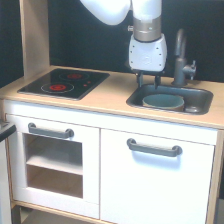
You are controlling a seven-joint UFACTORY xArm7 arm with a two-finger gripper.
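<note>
A white-and-grey robot arm reaches down from the top of the view, and its gripper (148,81) is over the left part of the sink. Two dark fingers point downward with a gap between them, so it stands open with nothing visible in the gap. Below and slightly to the right, a greenish-grey round dish or pot (163,102) rests in the dark sink basin (199,100). Whether the fingertips touch the dish's rim is hard to tell at this size.
A dark tap (180,60) rises behind the sink, right of the gripper. The black stove top (64,83) with red rings lies left; bare wooden counter (112,93) separates them. Below are an open-fronted oven compartment (55,155) and a white cupboard door (150,185) with a dark handle.
</note>
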